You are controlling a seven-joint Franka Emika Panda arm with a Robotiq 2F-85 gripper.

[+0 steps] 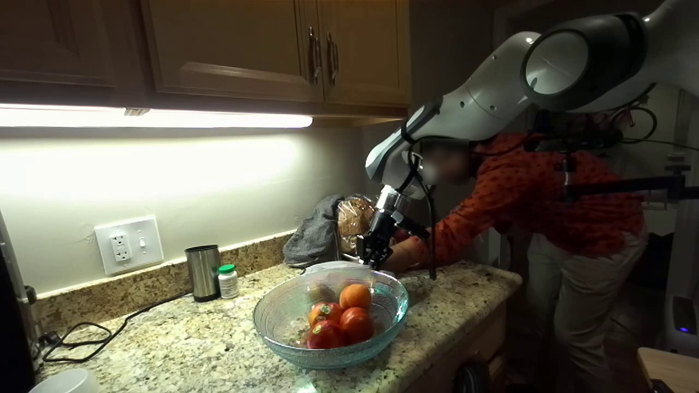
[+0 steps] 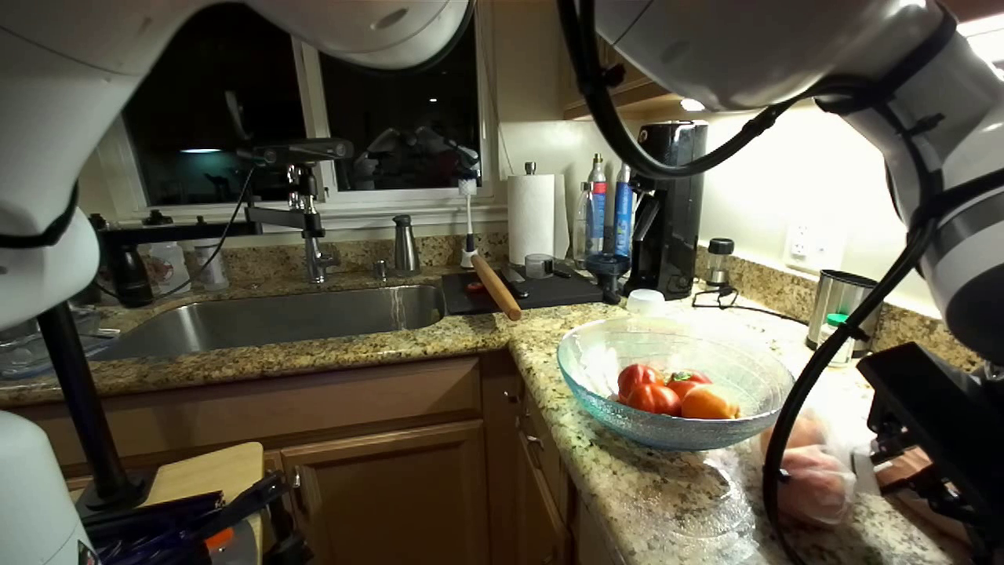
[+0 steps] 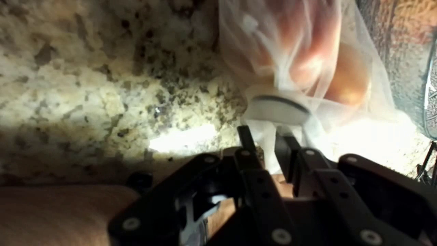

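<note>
A translucent plastic bag (image 3: pixel 286 49) with reddish and orange round produce inside lies on the granite counter. My gripper is shut on the gathered plastic, which shows between its fingers. A pale, curved band of the bag stands just ahead of the fingertips. In exterior view 2 the bag (image 2: pixel 814 480) rests beside the glass bowl, with the gripper (image 2: pixel 903 457) to its right. From exterior view 1, the gripper (image 1: pixel 374 252) is behind the bowl's far rim and the bag is mostly hidden. A person's forearm (image 3: pixel 61 209) reaches in close beneath the gripper.
The clear glass bowl (image 1: pixel 275 331) holds several tomatoes (image 1: pixel 325 334) and an orange (image 1: pixel 355 297). A steel cup (image 1: pixel 203 272), a green-capped bottle (image 1: pixel 227 281), a grey cloth (image 1: pixel 314 232) and bagged bread (image 1: pixel 354 219) stand along the wall. The person (image 1: pixel 544 196) leans in at right.
</note>
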